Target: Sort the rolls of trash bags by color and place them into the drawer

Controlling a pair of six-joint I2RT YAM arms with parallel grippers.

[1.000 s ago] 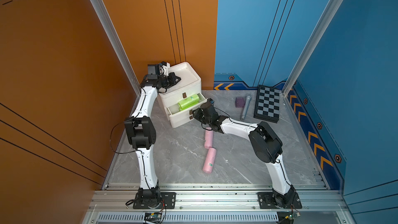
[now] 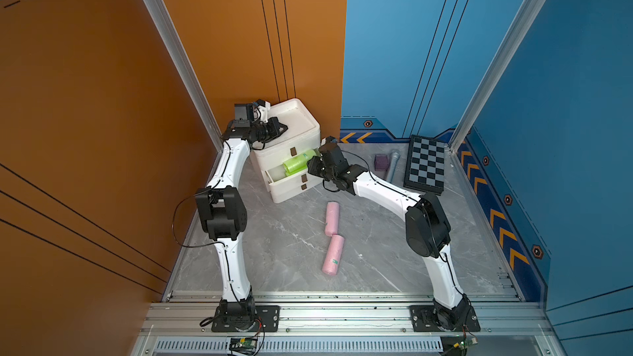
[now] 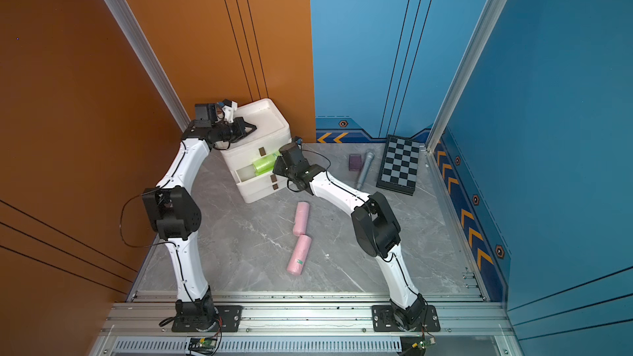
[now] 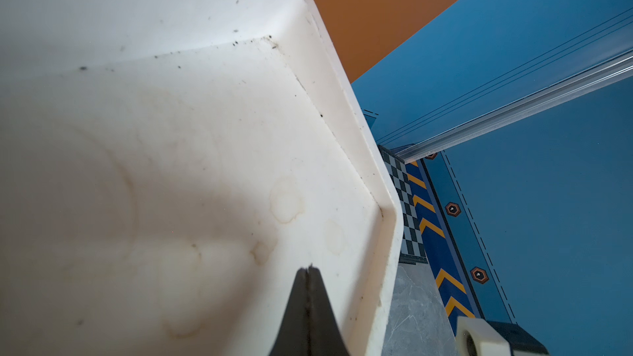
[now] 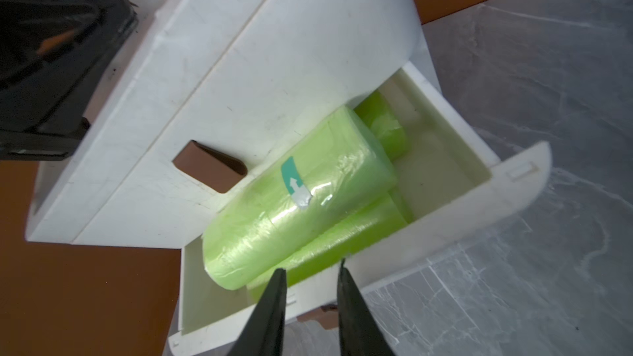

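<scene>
An open white drawer (image 5: 455, 191) holds several green rolls (image 5: 296, 197), one lying on others, marked in the right wrist view. My right gripper is at the drawer's front edge; its two fingers show slightly apart, and what is between them is unclear. My left gripper is shut over the white top (image 4: 197, 145) of the drawer unit. Two pink rolls, lie on the table in front of the unit.
A checkered board (image 2: 425, 161), a grey cylinder (image 2: 391, 168) and a purple block (image 2: 381, 161) are at the back right. The front table area is mostly clear.
My right gripper has risen toward the back, over the drawer front, uncovering more of the upper pink roll. The left arm is nearly unchanged.
</scene>
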